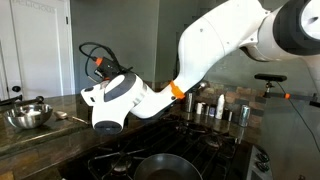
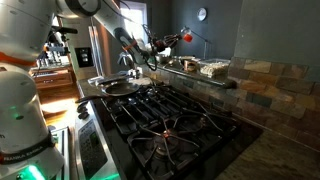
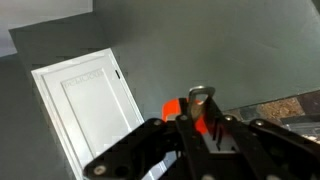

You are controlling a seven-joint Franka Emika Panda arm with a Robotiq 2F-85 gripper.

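Observation:
A red thing with a shiny silver end juts out between the fingers in the wrist view, and my gripper is shut on it. What exactly it is, I cannot tell; the black fingers hide its lower part. In exterior view 2 the red piece shows high above the counter, beyond the stove, at the tip of my gripper. From exterior view 1 only a small bit of red appears above the white wrist, among dark gripper parts and cables.
A black frying pan sits on the stove grates, below the arm. At left, a steel bowl rests on the counter. Bottles and canisters line the back wall. A pale tray stands behind the stove.

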